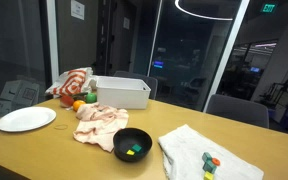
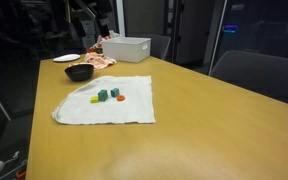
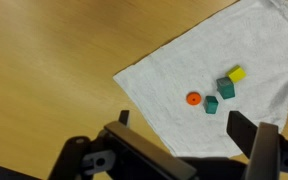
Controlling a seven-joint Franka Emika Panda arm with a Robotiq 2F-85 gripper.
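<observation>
In the wrist view my gripper stands open over the table, its fingers wide apart with nothing visible between them. A white cloth (image 3: pixel 169 85) lies below. On it are a yellow block (image 3: pixel 236 73), a larger green block (image 3: pixel 225 88), a smaller green block (image 3: pixel 211 104) and an orange-red ring-like piece (image 3: pixel 193 99). A black bowl (image 1: pixel 119 142) sits left of the cloth in exterior view 1, with small green and yellow pieces inside. Dark parts of the arm (image 2: pixel 89 14) show at the top left of exterior view 2.
A white plate (image 1: pixel 26 119), a pinkish cloth (image 1: pixel 101 125), a striped bag (image 1: pixel 74 82), an orange fruit (image 1: pixel 78 105) and a white bin (image 1: pixel 123 92) occupy the table's far left. Chairs (image 1: pixel 238 108) line the back edge. Bare tabletop (image 2: pixel 224 130) lies right of the white cloth.
</observation>
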